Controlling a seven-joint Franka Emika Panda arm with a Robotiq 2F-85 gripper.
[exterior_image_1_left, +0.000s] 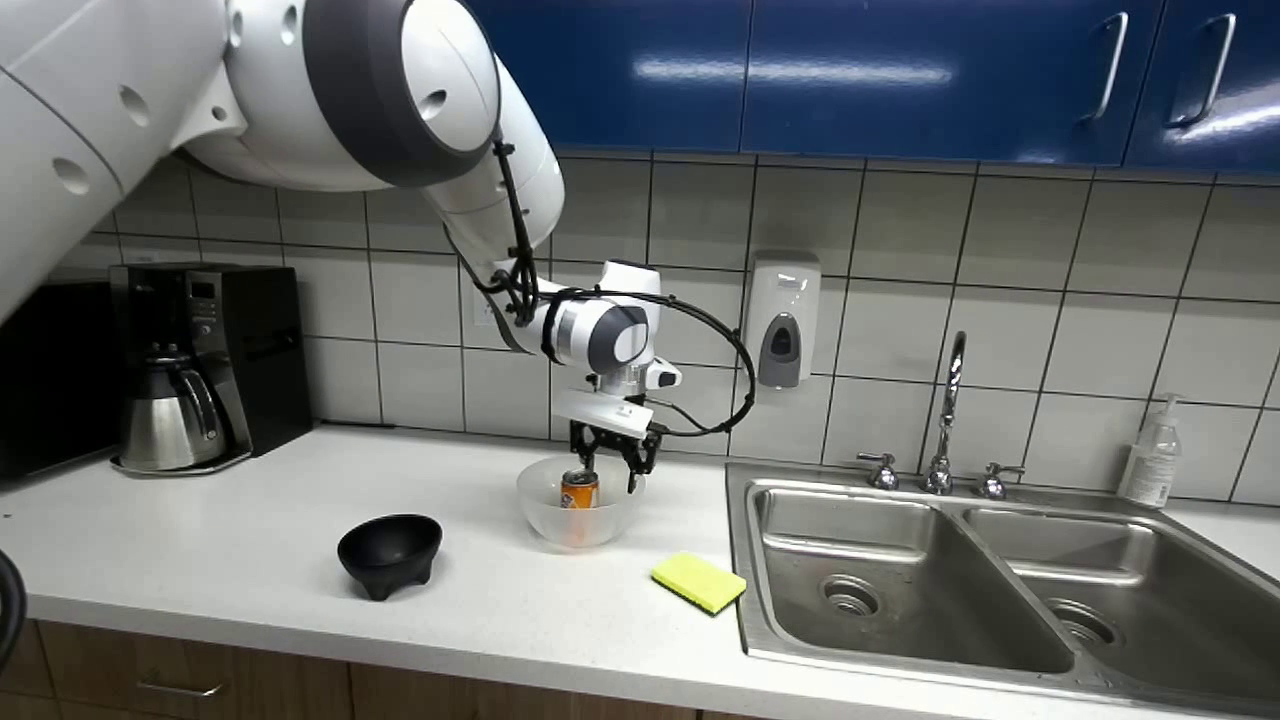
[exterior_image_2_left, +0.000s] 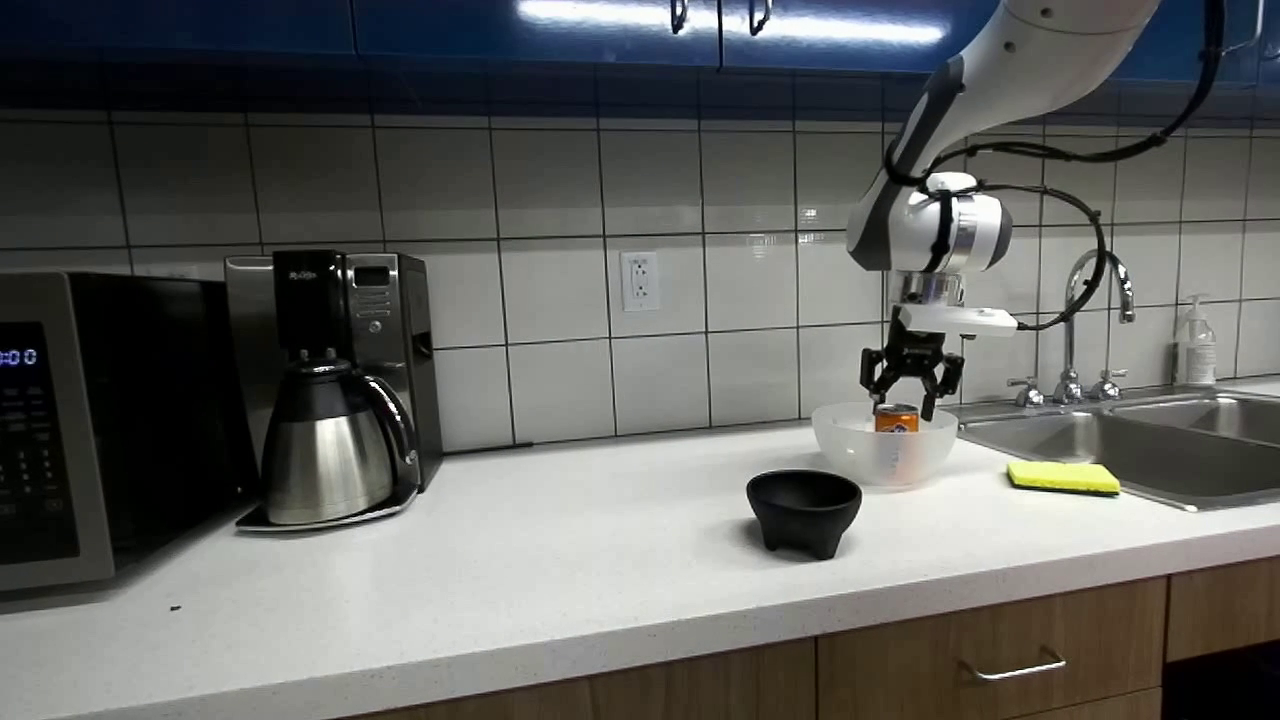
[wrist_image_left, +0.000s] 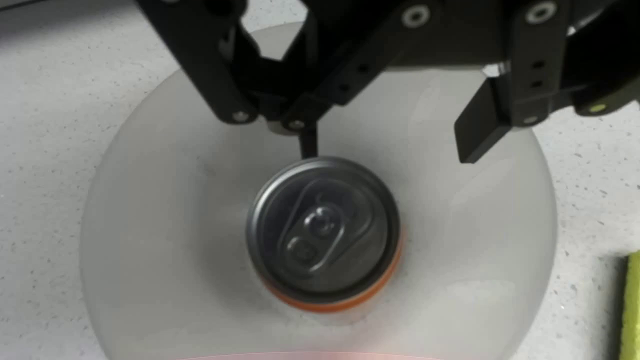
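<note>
An orange can with a silver top stands upright inside the translucent white bowl on the counter. Its pull-tab lid faces up in the wrist view. Just above the bowl is my gripper, its fingers spread apart. One finger is close to the can's rim in the wrist view; whether they touch I cannot tell. The other finger is clear of the can, over the bowl's side. Nothing is clamped between them.
A black footed bowl stands nearer the counter's front edge. Right of the white bowl lies a yellow sponge, beside the double sink. A coffee maker and microwave occupy the left; the counter between is clear.
</note>
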